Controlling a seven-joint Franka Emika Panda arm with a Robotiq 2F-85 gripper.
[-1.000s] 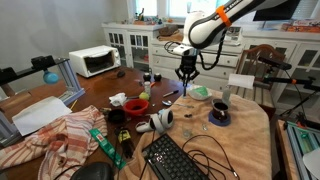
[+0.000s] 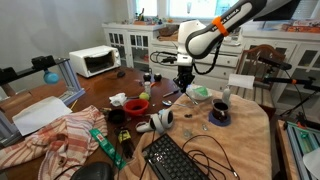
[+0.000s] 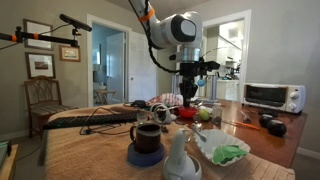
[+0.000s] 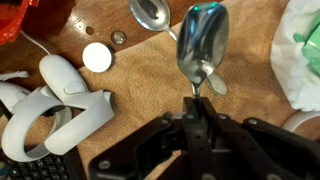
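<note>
A metal spoon (image 4: 203, 40) is held by its handle in my gripper, its bowl pointing away from the fingers. A second metal spoon (image 4: 151, 12) lies on the table underneath, its handle running down to the right behind the held one. In exterior view 1 the gripper (image 2: 184, 86) hangs above the table, just left of a white bowl (image 2: 200, 97) with something green in it. The held spoon is too small to make out clearly there.
A red bowl (image 2: 136, 106) stands to the left, and white VR controllers (image 4: 62, 82) lie near a black keyboard (image 2: 172, 160). A dark mug (image 2: 220, 113) is on the right. A tan towel covers the tabletop (image 2: 245, 150) at the front right.
The gripper has moved slightly left and lower over the table. The objects on the table look unmoved.
</note>
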